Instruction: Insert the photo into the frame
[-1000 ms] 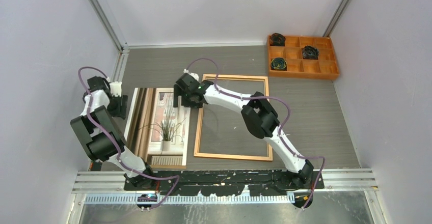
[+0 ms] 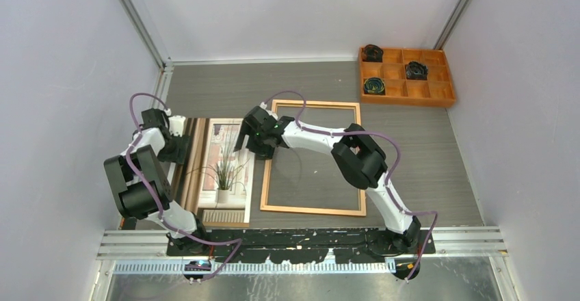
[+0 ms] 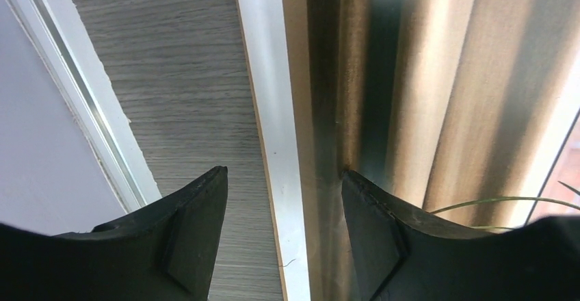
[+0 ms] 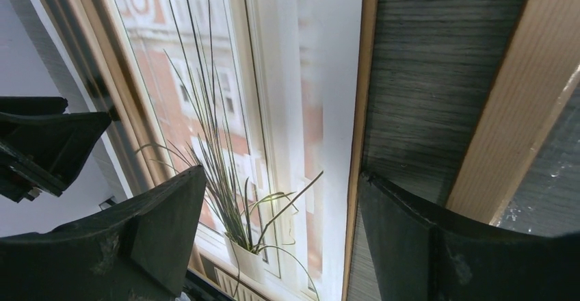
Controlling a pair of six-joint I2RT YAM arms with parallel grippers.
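The photo (image 2: 208,191), a panel showing a window, curtain and potted grass, lies at the left of the table. To its right rests the empty light-wood frame (image 2: 313,211). Over the photo's left side is my left gripper (image 2: 176,152); in the left wrist view its fingers (image 3: 198,226) stand apart on either side of the white left edge. My right gripper (image 2: 252,149) is above the photo's right side. Its parted fingers (image 4: 171,212) flank the thin wooden right edge, one over the picture and the other over the gap beside it. Neither gripper appears closed on anything.
An orange compartment box (image 2: 409,92) with several dark coils sits at the back right. The left wall's metal rail (image 3: 96,116) runs close to the photo's left side. Bare table shows behind the photo and right of the frame.
My left gripper has moved right, from beside the photo onto its left edge. The right gripper has shifted slightly right and towards the front. The photo and frame have not moved.
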